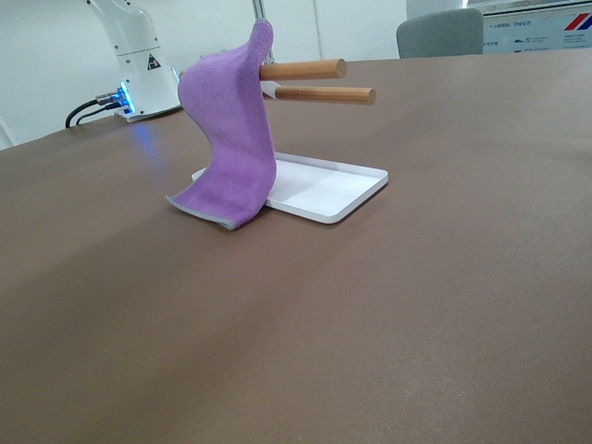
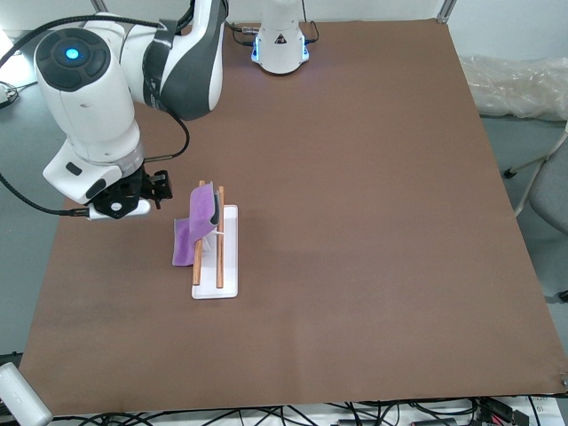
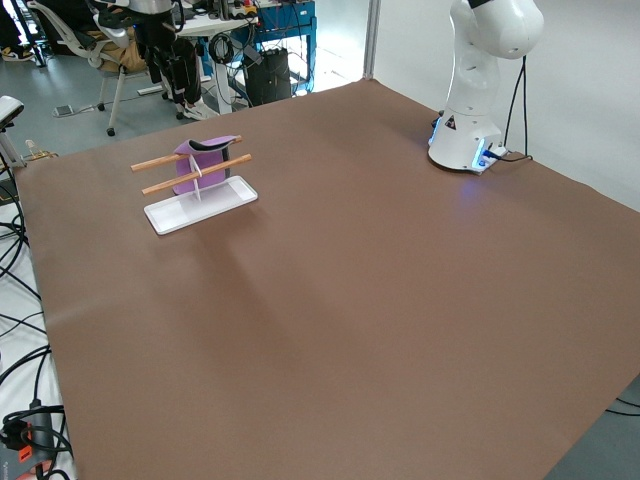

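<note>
A purple towel (image 2: 191,235) with a grey edge hangs over a small rack of two wooden rods (image 2: 220,257) on a white tray (image 2: 229,275). In the top view the towel (image 1: 231,157) drapes down past the tray (image 1: 328,185) onto the table; in the right view the rack (image 3: 200,175) sits at the table's far left. My gripper (image 2: 160,188), a black head at the end of the white arm, is above and left of the towel in the left view, apart from it; whether it is open or shut does not show.
The brown table (image 2: 373,222) is mostly bare. My own white robot base (image 2: 280,49) with blue lights stands at its far edge. A grey chair (image 2: 555,186) and cables lie beyond the table's edges.
</note>
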